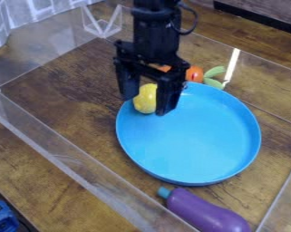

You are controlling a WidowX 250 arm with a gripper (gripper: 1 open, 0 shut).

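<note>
My black gripper [145, 96] is open, lowered over the upper left part of a blue plate [187, 149], with one finger on each side of a yellow egg-shaped object [147, 103]. Whether the fingers touch it, I cannot tell.
An orange carrot with a green top [194, 73] lies behind the plate, partly hidden by the gripper. A purple eggplant [206, 209] lies at the front right. The wooden surface [57, 122] at left is clear. Clear walls border it, and a blue object [0, 219] sits at the lower left corner.
</note>
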